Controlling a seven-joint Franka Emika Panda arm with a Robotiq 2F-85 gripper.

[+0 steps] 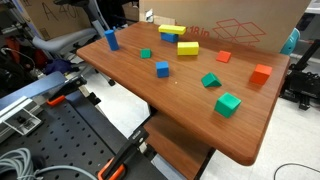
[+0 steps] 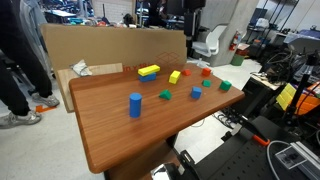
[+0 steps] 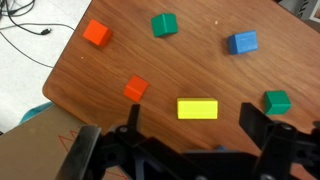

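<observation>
My gripper is open in the wrist view, its dark fingers wide apart. Between them, on the table below, a yellow block (image 3: pixel 197 108) shows. In exterior view 2 the gripper (image 2: pixel 190 52) hangs over the table's back side, touching nothing. Around the yellow block lie a flat orange-red piece (image 3: pixel 136 88), an orange-red cube (image 3: pixel 97 33), a green cube (image 3: pixel 164 25), a blue cube (image 3: pixel 242 43) and a green block (image 3: pixel 277 102). Exterior view 1 also has a green wedge (image 1: pixel 210 80) and, at the back, a yellow block (image 1: pixel 172 28) above something blue.
A blue cylinder (image 2: pixel 135 105) stands upright, apart from the blocks, with bare wood around it. Along the table's back edge runs a tall cardboard panel (image 1: pixel 225 22). The wooden tabletop (image 1: pixel 185 105) has clear room near its front edge.
</observation>
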